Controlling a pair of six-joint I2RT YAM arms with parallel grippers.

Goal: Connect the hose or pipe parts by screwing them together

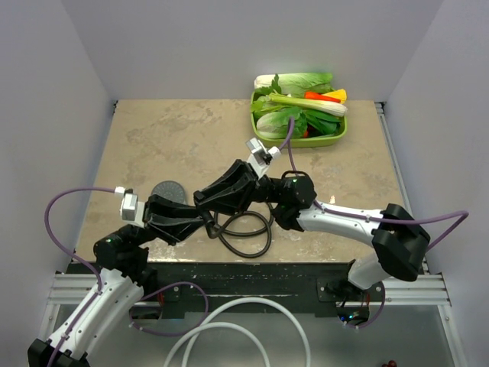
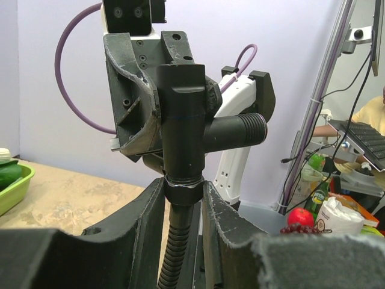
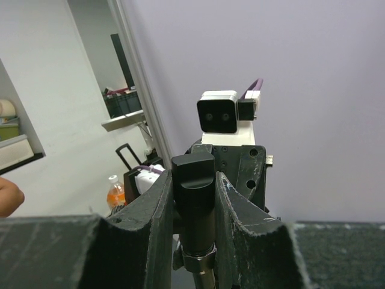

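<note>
In the middle of the top view my two grippers meet over the coiled black hose (image 1: 244, 253). My left gripper is shut on the collar of the hose's black fitting (image 2: 183, 132), with the ribbed hose (image 2: 172, 259) hanging below. The fitting stands upright with a threaded side branch. My right gripper has its fingers around the top of the same fitting, above the left one; whether they press on it is hard to tell.
A green basket of vegetables (image 1: 336, 131) stands at the back right. A dark round disc (image 1: 169, 188) lies left of the coil. White tubing (image 1: 298, 329) loops below the front edge. The back left of the worktop is clear.
</note>
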